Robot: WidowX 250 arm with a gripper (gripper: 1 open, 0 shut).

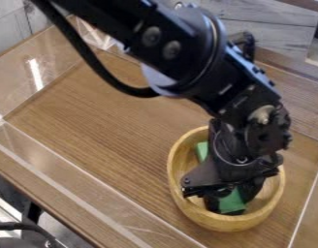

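A yellow-tan bowl (pixel 220 220) stands on the wooden counter at the lower right. My gripper (pixel 227 184) reaches down into it from above, its fingers around a green object (pixel 231 201) inside the bowl. The black gripper body hides much of the green object and the bowl's interior, so its shape is unclear.
The wooden counter (pixel 97 136) is clear to the left of the bowl. A grey marbled backsplash (pixel 278 34) runs along the back. A dark cable or part (pixel 26 230) is at the lower left edge, beside the counter.
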